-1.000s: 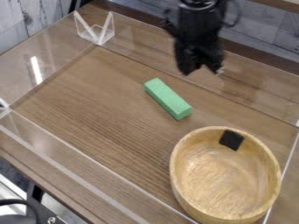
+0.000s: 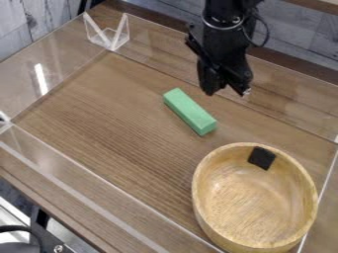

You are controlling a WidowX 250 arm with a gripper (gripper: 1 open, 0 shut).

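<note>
My black gripper (image 2: 222, 81) hangs over the back middle of the wooden surface, shut, with nothing visible between its fingers. A green block (image 2: 189, 112) lies below and to the left of it, apart from it. A round tan bowl (image 2: 254, 223) sits at the front right, with a black block (image 2: 262, 158) at its upper inner side.
A clear wire-like stand or container (image 2: 110, 32) stands at the back left. The left and middle of the wooden table (image 2: 99, 133) are open. Walls or edges border the back and left, and dark cables show at the lower left corner.
The arm and gripper have shifted slightly and now appear sharper over the back middle than they did about a second ago. The blocks and bowl are unchanged.
</note>
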